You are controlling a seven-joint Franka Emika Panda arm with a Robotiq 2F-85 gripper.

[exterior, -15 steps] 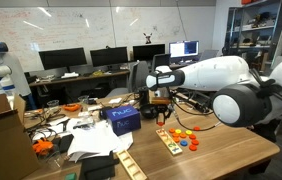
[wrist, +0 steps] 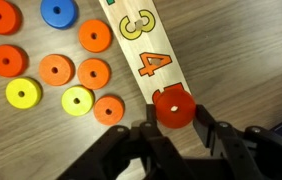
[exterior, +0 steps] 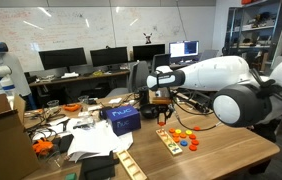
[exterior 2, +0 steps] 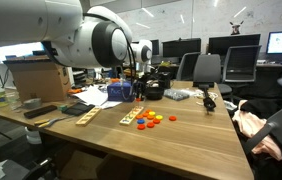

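Note:
In the wrist view a red disc (wrist: 175, 107) is pinched between the fingertips of my gripper, which is shut on it. The disc covers part of the printed 5 at the end of a wooden number board (wrist: 141, 40); the 3 and 4 show clear. Whether the disc touches the board or hangs over it I cannot tell. Loose discs lie left of the board: a blue disc (wrist: 58, 12), yellow ones such as the near yellow disc (wrist: 77, 100), and several orange and red ones, including an orange disc (wrist: 108, 109).
A blue box (exterior: 123, 120) stands beside the board, with white papers (exterior: 86, 140) next to it. A second wooden board (exterior: 130, 165) lies nearer the front. The right part of the table (exterior 2: 196, 145) is bare.

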